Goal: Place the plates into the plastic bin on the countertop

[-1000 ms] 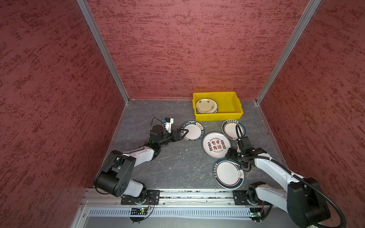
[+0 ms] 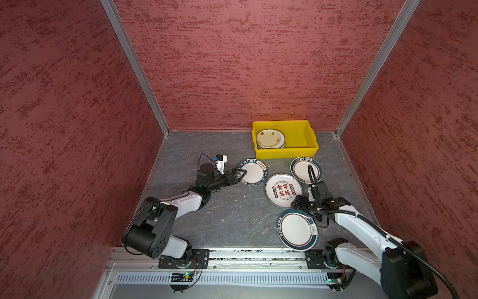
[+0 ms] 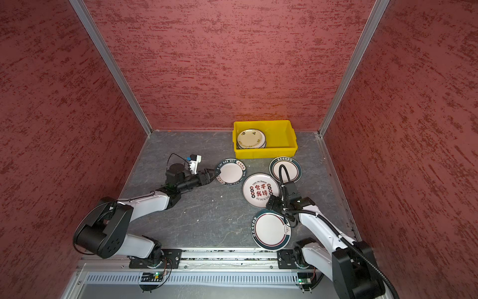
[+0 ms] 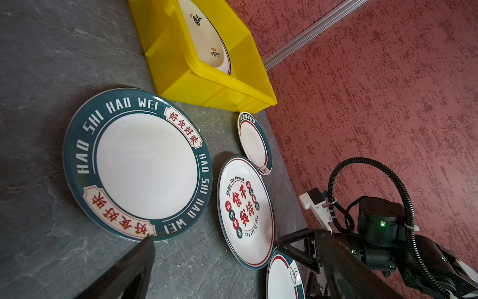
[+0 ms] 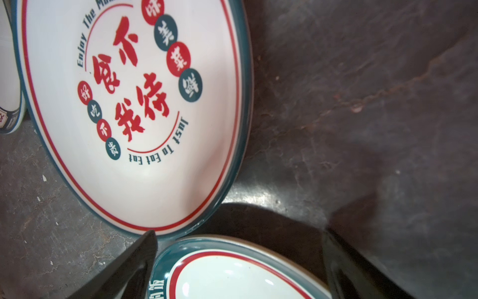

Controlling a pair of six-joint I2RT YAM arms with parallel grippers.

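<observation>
The yellow bin (image 2: 301,142) holds stacked plates (image 2: 270,139) on its left side. Four plates lie on the counter: a "HAO SHI HAO WEI" plate (image 4: 144,164), a back-right plate (image 3: 285,167), a red-lettered middle plate (image 5: 139,184) and a front green-rimmed plate (image 5: 229,274). My left gripper (image 2: 239,175) is open above the left edge of the left plate, nothing between its fingers. My right gripper (image 2: 303,205) is open over the front plate's far rim, near the middle plate, holding nothing.
The grey counter (image 2: 184,147) is bare at back left and left of the middle. Red walls enclose the sides and back; a metal rail runs along the front edge.
My right gripper has shifted slightly left, and the front plate lies a little further left and nearer the front. The left arm looks still.
</observation>
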